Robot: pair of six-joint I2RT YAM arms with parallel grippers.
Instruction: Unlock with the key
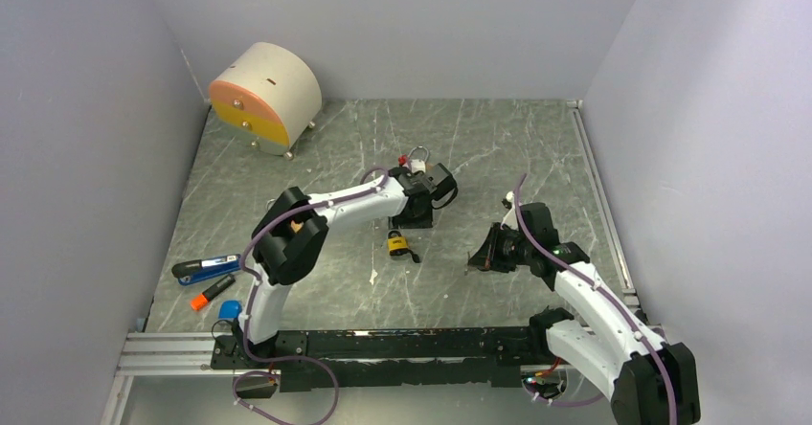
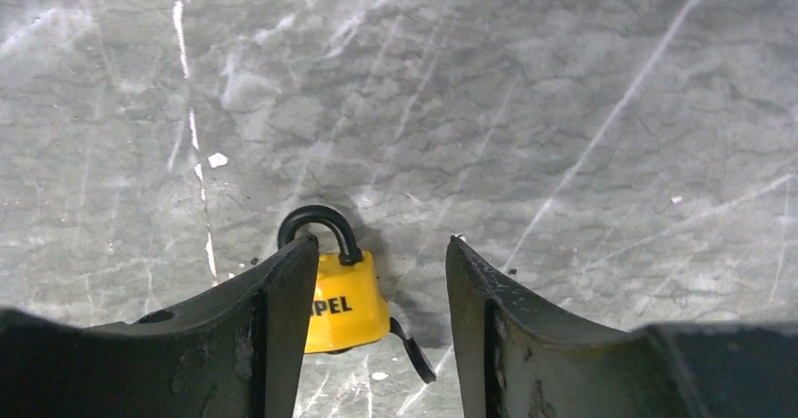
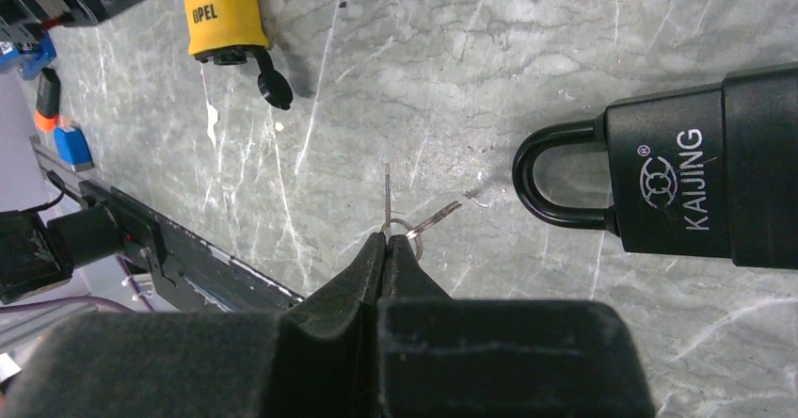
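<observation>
A small yellow padlock (image 1: pixel 397 245) with black shackle lies on the grey table at centre. In the left wrist view the padlock (image 2: pixel 341 314) lies low and left, beyond my left gripper, which is open. My right gripper is shut at the key ring, with thin metal keys (image 3: pixel 433 217) at its tips; whether the ring is pinched is hard to tell. Right of it in that view lies a large black KAIJING padlock (image 3: pixel 668 178), which my right arm mostly covers in the top view.
A cream cylinder box (image 1: pixel 268 95) stands at back left. A stapler (image 1: pixel 206 267), an orange marker (image 1: pixel 203 301) and a blue block (image 1: pixel 230 310) lie at front left. The table's right part is largely clear.
</observation>
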